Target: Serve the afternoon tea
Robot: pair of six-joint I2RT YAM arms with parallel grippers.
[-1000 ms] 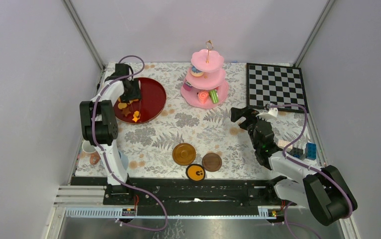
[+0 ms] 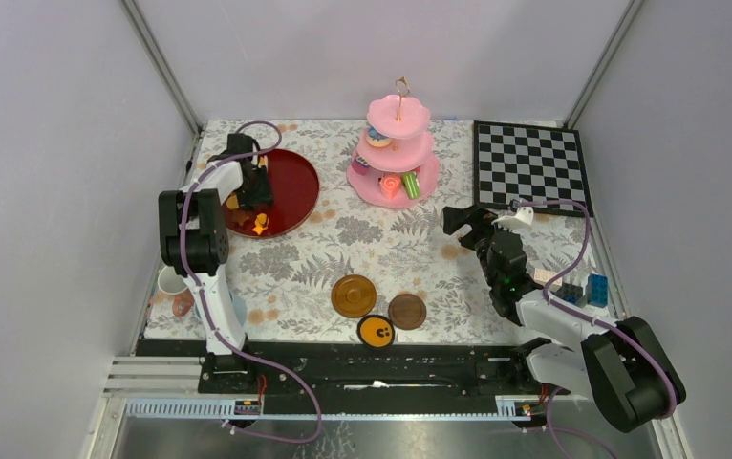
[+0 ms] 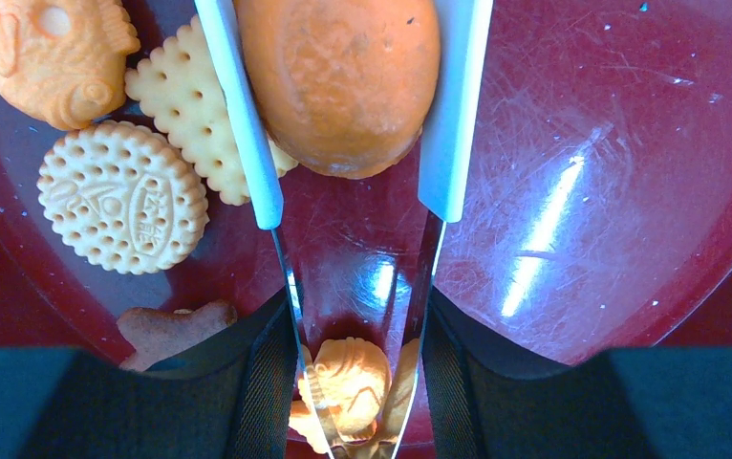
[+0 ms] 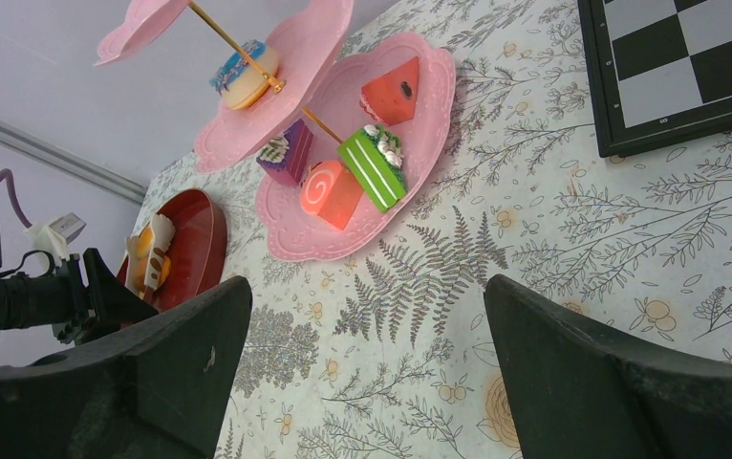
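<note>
My left gripper is shut on metal tongs (image 3: 424,273) with pale blue-white tips. Those tips stand on either side of a glossy orange-brown bun (image 3: 343,86), seemingly touching it; whether it is off the tray I cannot tell. Below lies the dark red round tray (image 2: 295,191), with a round biscuit (image 3: 123,196), a square cracker (image 3: 181,96), a fish-shaped cake (image 3: 52,57) and smaller biscuits. A pink three-tier stand (image 2: 400,153) at the back centre carries toy cakes. My right gripper (image 2: 456,229) is open and empty, above the cloth right of centre.
A chessboard (image 2: 531,167) fills the back right. Two brown discs and a yellow-faced coaster (image 2: 376,331) lie near the front edge. At the left front, a white cup (image 2: 170,280) is partly under the left arm. Patterned cloth between tray and right arm is clear.
Over the tray, the left arm has shifted slightly toward the front and right, now hiding more of the biscuits. The right arm and the stand stay where they were.
</note>
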